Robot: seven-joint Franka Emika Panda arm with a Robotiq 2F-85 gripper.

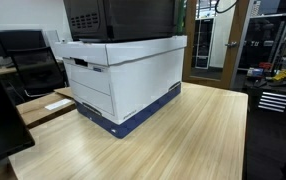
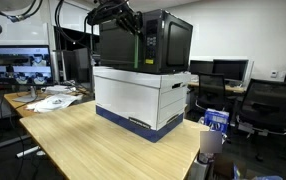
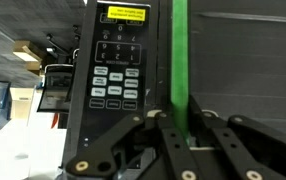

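A black microwave [image 2: 166, 45] stands on top of a white box, its door [image 3: 238, 70] looking closed. Along the door's edge beside the keypad [image 3: 115, 75] runs a green upright handle [image 3: 180, 55]. My gripper is at this handle, shut on it, with the green strip passing between the fingers in the wrist view. From the side, exterior view 2 has the gripper [image 2: 133, 20] near the handle's upper part. The fingertips are dark against the black door.
A white box with a blue base [image 1: 133, 122] holds the microwave up. The wooden tabletop [image 1: 173, 135] in front is clear. To one side are a blue-and-white carton [image 2: 216, 120] and office chairs [image 2: 263, 105]; papers lie on a far desk.
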